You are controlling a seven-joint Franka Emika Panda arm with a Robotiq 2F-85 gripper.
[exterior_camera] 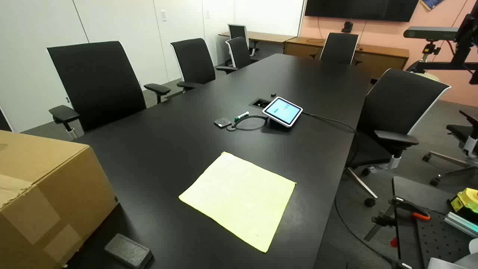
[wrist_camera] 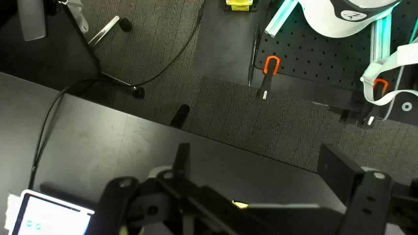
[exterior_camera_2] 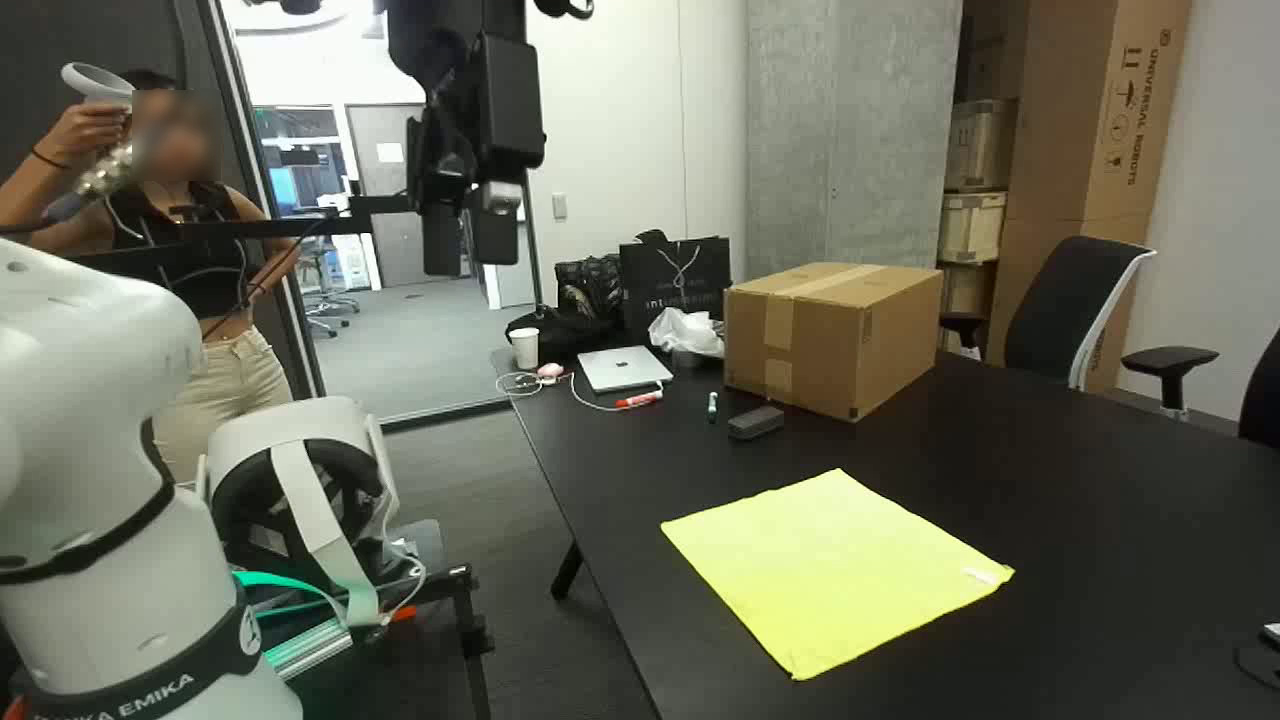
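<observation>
A yellow cloth (exterior_camera: 242, 197) lies spread flat on the black table (exterior_camera: 179, 134), its corners slightly uneven. From the other side, the same cloth (exterior_camera_2: 840, 570) sits near the table edge. High above the floor beside the table hangs my gripper (exterior_camera_2: 468, 246), pointing down. In the wrist view the gripper is open, its two fingers wide apart with nothing between them. Only a sliver of the cloth (wrist_camera: 240, 204) shows there, behind the gripper body.
A cardboard box (exterior_camera_2: 828, 336) and a dark grey block (exterior_camera_2: 756, 421) stand past the cloth. A tablet (exterior_camera: 282, 111) with cables, a green marker (exterior_camera: 242, 116) and a laptop (exterior_camera_2: 624, 368) are also on the table. Bare tabletop surrounds the cloth. Chairs line the sides.
</observation>
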